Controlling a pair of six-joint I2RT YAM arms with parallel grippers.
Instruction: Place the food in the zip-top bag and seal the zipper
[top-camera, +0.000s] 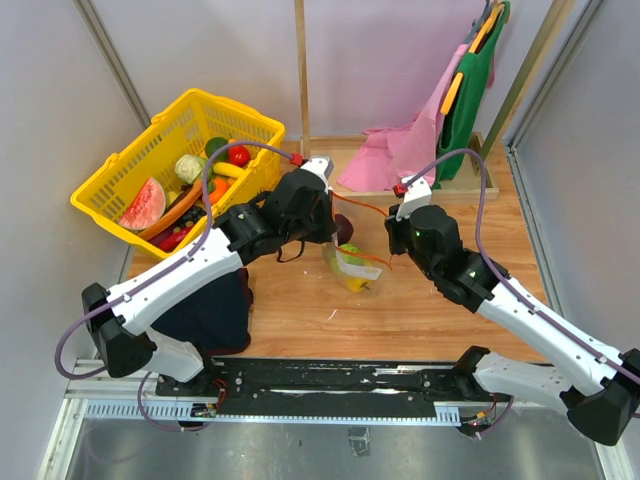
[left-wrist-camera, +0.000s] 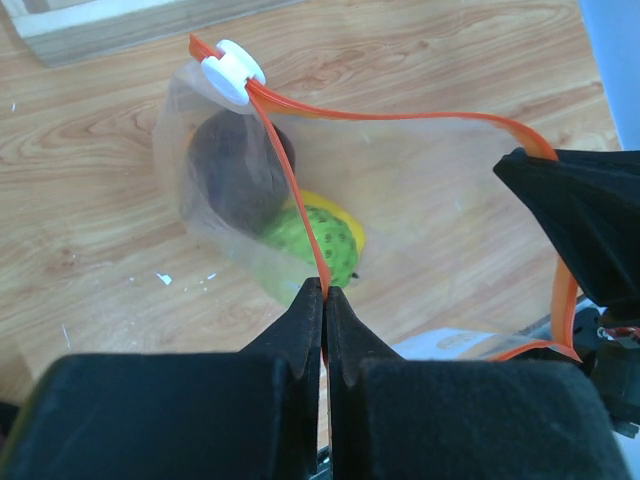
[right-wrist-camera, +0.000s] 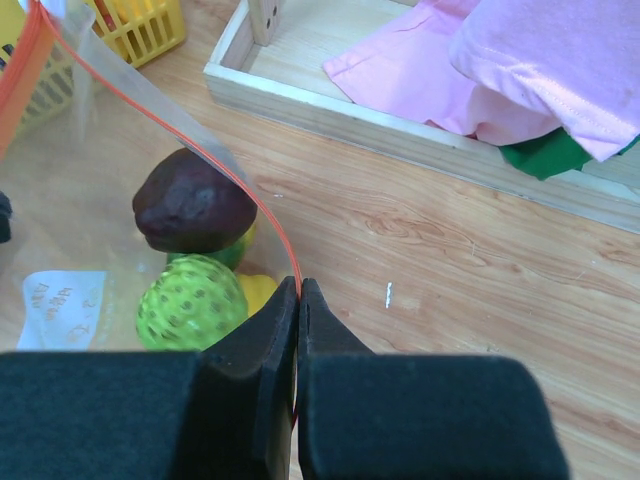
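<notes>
Between my two grippers hangs a clear zip top bag (top-camera: 345, 262) with an orange zipper rim (left-wrist-camera: 400, 115), its mouth spread wide. Inside it lie a dark avocado-like item (right-wrist-camera: 192, 203), a bumpy green item (right-wrist-camera: 190, 303) and something yellow (right-wrist-camera: 258, 290). A white slider (left-wrist-camera: 232, 72) sits on the rim at one corner. My left gripper is shut on one side of the orange rim. On the opposite side, my right gripper is shut with the rim running between its fingertips.
A yellow basket (top-camera: 120, 165) of produce stands at the back left. Behind the bag is a wooden rack (right-wrist-camera: 330, 105) with pink cloth (right-wrist-camera: 450, 60) hanging over it. Dark fabric (top-camera: 205, 315) lies front left; the wooden tabletop (top-camera: 420, 335) in front is clear.
</notes>
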